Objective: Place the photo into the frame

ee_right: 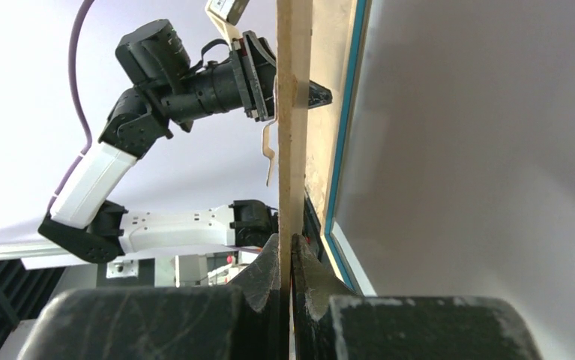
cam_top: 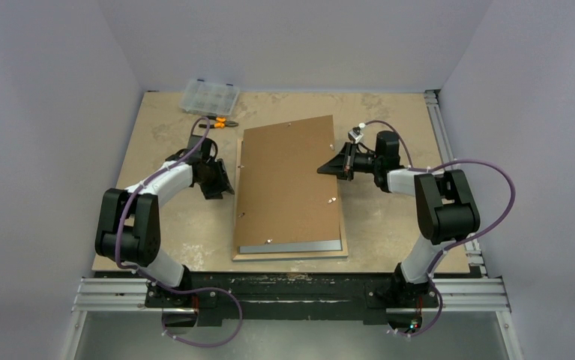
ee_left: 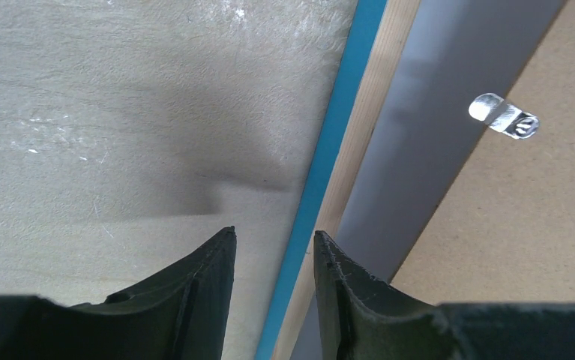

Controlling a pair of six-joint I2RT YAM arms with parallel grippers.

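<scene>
A brown backing board (cam_top: pixel 284 180) with metal tabs (ee_left: pixel 504 116) lies tilted over the wooden frame (cam_top: pixel 291 255), whose grey inner sheet shows along the near edge and, in the left wrist view, beside the blue-edged rim (ee_left: pixel 321 180). My right gripper (cam_top: pixel 327 166) is shut on the board's right edge, seen edge-on in the right wrist view (ee_right: pixel 294 112). My left gripper is part open just outside the frame's left rim, nothing between its fingers. I cannot make out a photo.
Orange-handled pliers (cam_top: pixel 219 124) and a clear compartment box (cam_top: pixel 210 97) sit at the back left. The table (cam_top: pixel 389 109) is clear at the back right and left of the frame.
</scene>
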